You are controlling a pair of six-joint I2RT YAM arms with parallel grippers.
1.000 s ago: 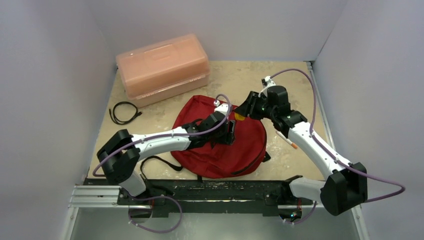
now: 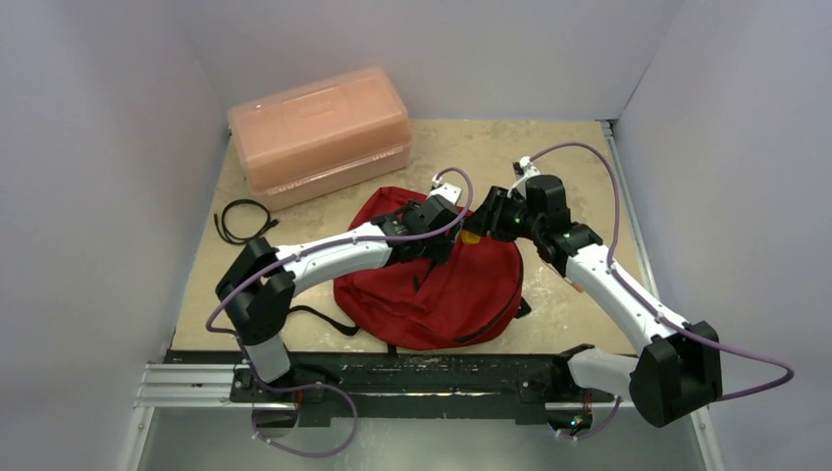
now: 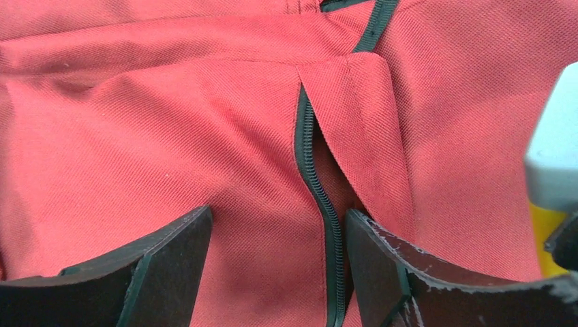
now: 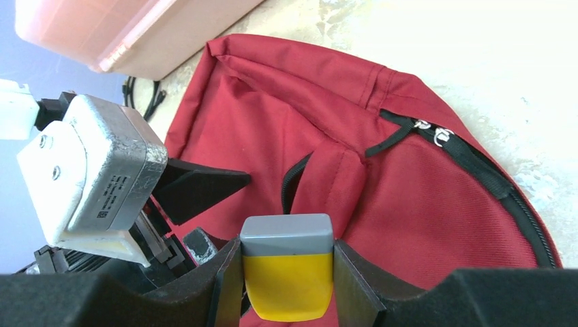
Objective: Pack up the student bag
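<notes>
The red bag [image 2: 471, 285] lies flat on the table. A black-edged zipper slit in its front cloth [image 3: 319, 180] is partly parted, with a flap of fabric beside it. My left gripper stands open right at this slit; its right finger [image 3: 371, 252] lies close to the zipper edge, and no object is between the fingers. Whether the fingers touch the cloth I cannot tell. My right gripper is shut on a yellow and grey block-shaped item [image 4: 290, 286], held above the bag just right of the left gripper.
A translucent orange box [image 2: 324, 132] stands at the back left. In front of it lies a coiled black cable [image 2: 240, 223]. A black strap [image 2: 327, 317] trails from the bag's left side. Bare table shows at the back right.
My left gripper has moved a little further back over the bag. The right gripper has barely shifted and still holds the yellow item.
</notes>
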